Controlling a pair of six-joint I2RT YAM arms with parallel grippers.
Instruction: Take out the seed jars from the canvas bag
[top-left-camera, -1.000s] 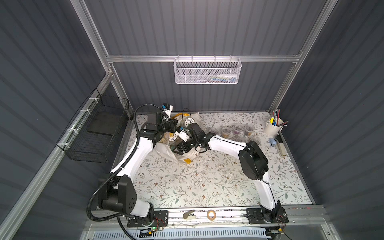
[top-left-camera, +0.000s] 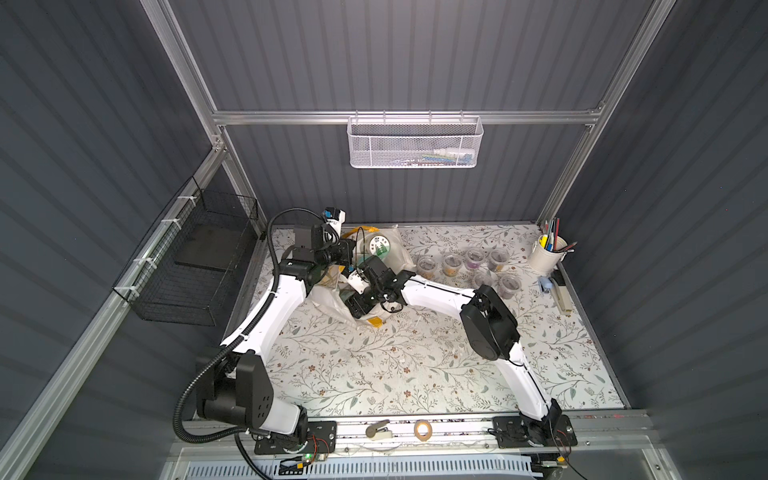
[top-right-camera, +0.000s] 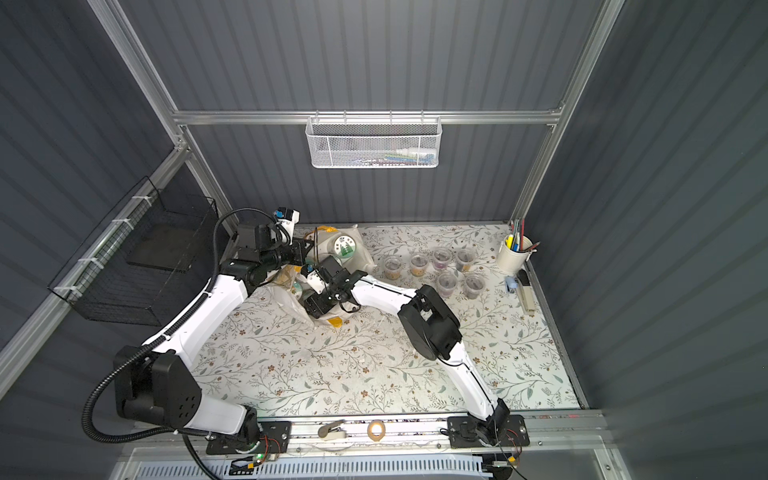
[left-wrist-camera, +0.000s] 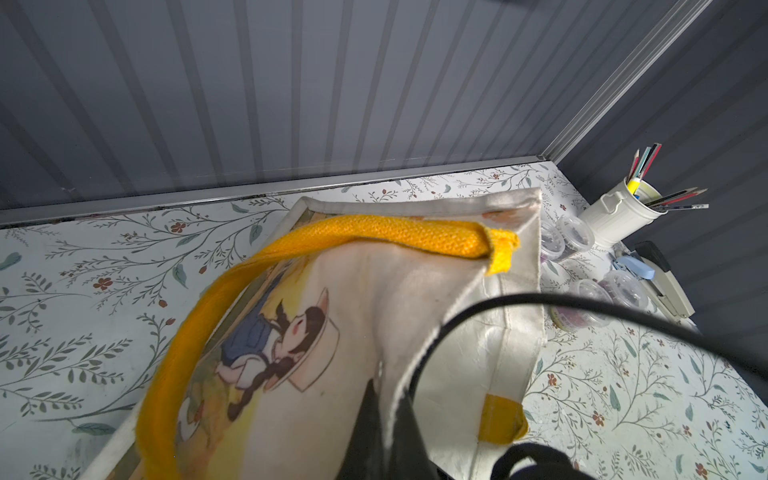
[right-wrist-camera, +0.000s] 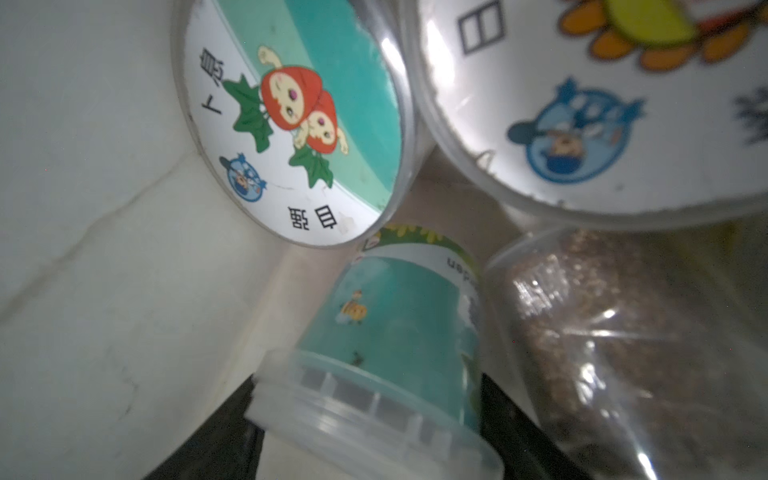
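The canvas bag (left-wrist-camera: 320, 384) with yellow handle lies at the back left of the table, its mouth facing front. My left gripper is shut at the bag's upper fabric. My right gripper (top-left-camera: 360, 302) is down inside the bag; in the right wrist view its fingers stand either side of a teal jar (right-wrist-camera: 400, 320) with a clear rim, part open around it. Two jars with printed lids (right-wrist-camera: 288, 120) and a clear container of brown seeds (right-wrist-camera: 608, 336) sit beside that jar.
Several seed jars (top-left-camera: 452, 264) stand on the table right of the bag. A pen cup (top-left-camera: 545, 256) and stationery are at the right edge, a wire basket (top-left-camera: 192, 264) at the left wall. The front middle is clear.
My right gripper has moved left and slightly down, deeper into the bag, with its arm following. The left arm has stayed still.
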